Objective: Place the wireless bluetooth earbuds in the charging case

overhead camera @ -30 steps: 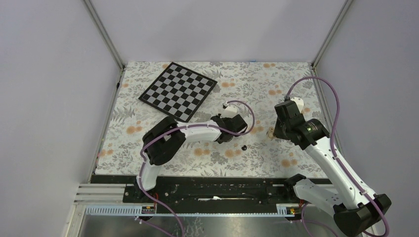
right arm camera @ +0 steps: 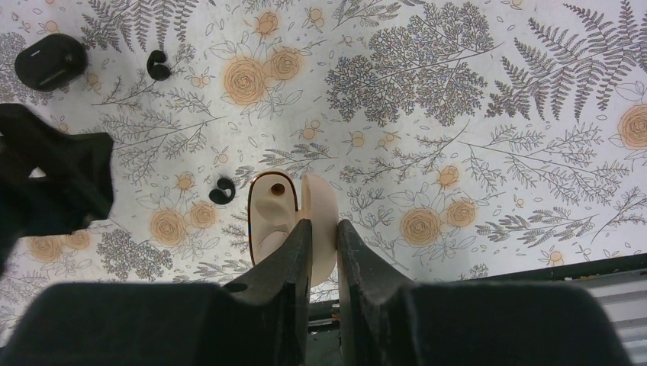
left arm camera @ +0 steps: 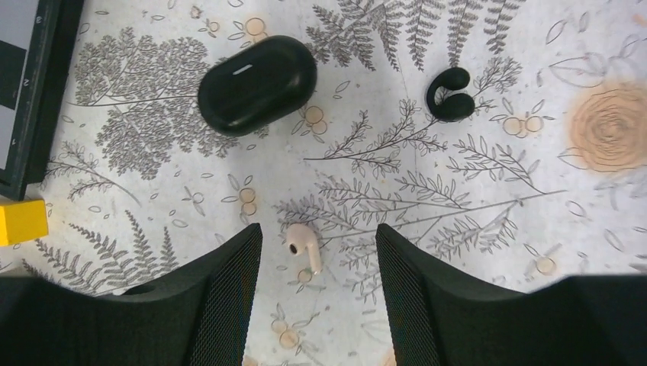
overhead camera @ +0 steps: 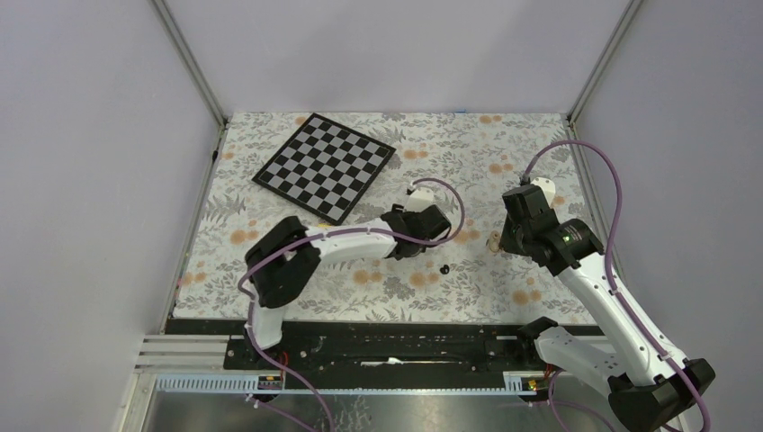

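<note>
A pale earbud [left arm camera: 303,242] lies on the patterned cloth in the left wrist view, its stem pointing down the picture. My left gripper stands open over it, with the earbud lying below the gap, nearer the left finger. In the right wrist view, the cream charging case [right arm camera: 271,217] has its lid [right arm camera: 323,217] raised. My right gripper is shut on that lid. A round hollow shows in the upper part of the case; the lower part is partly hidden by a finger, so I cannot tell what it holds. From above, the left arm hides the earbud.
A black glossy case [left arm camera: 259,85] and a black curved clip [left arm camera: 452,95] lie beyond the earbud. Another black clip [right arm camera: 222,191] sits left of the charging case. A checkerboard [overhead camera: 325,168] and a yellow block [left arm camera: 23,222] are off to the left. The cloth's right half is mostly free.
The right arm has barely moved, still at the case.
</note>
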